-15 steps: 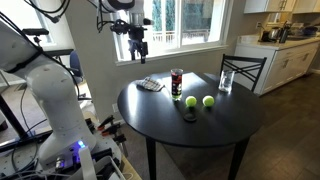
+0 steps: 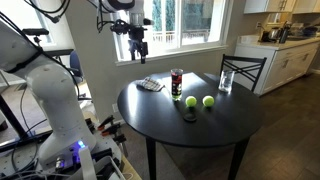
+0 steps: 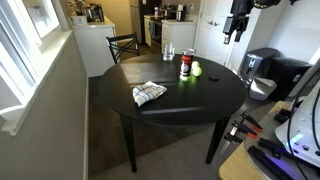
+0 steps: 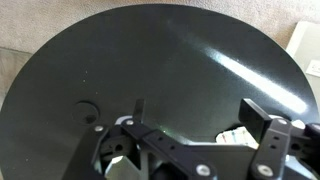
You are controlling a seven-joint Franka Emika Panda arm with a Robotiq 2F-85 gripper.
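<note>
High above the near side of the round black table (image 2: 150,120), my gripper (image 2: 138,57) points downward, touching nothing. Its two fingers stand wide apart in the wrist view (image 4: 193,110), with only bare tabletop showing between the tips. A red-and-dark can (image 2: 177,84) stands upright near the table's middle. Two green balls (image 2: 208,101) lie beside it, next to a flat dark disc (image 2: 189,117). The checked cloth (image 3: 148,92) lies crumpled near the table edge; a piece of it shows below the right finger in the wrist view.
A clear glass (image 2: 226,80) stands at the table's far side, near a black chair (image 2: 245,68). The window wall (image 3: 50,100) runs alongside the table. Much of the tabletop is bare.
</note>
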